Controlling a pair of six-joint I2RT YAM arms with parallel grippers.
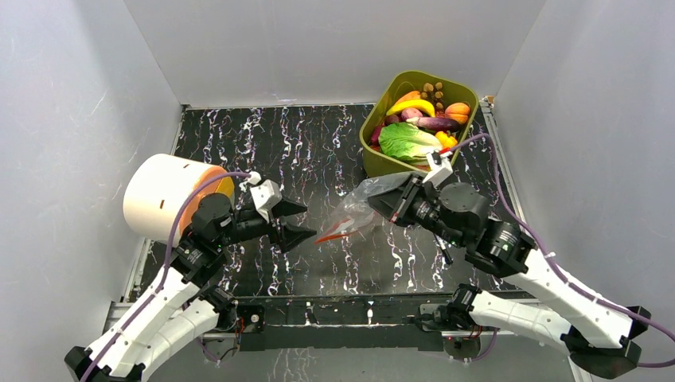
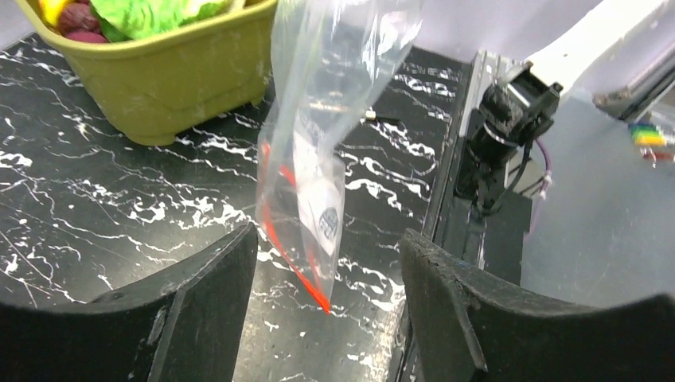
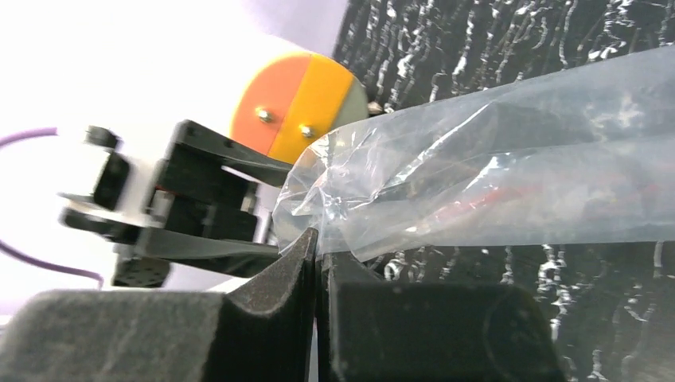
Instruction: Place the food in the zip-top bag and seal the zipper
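A clear zip top bag [image 1: 350, 208] with a red zipper strip hangs over the table, left of my right gripper [image 1: 376, 210]. That gripper is shut, and the right wrist view shows the thin bag film [image 3: 477, 183] running into its closed fingertips [image 3: 298, 259]. In the left wrist view the bag [image 2: 306, 151] dangles with its red-edged end low and free. My left gripper [image 1: 309, 223] stands open beside that end, the bag apart from its fingers. Food fills the green bin: a lettuce [image 1: 407, 142], an eggplant [image 1: 434, 124] and a banana [image 1: 410, 106].
The green bin [image 1: 382, 165] stands at the back right, just behind the bag. On the left lies a white cylinder [image 1: 163, 195] with an orange end. Dark marbled table [image 1: 271, 139] is clear at the back left and along the front.
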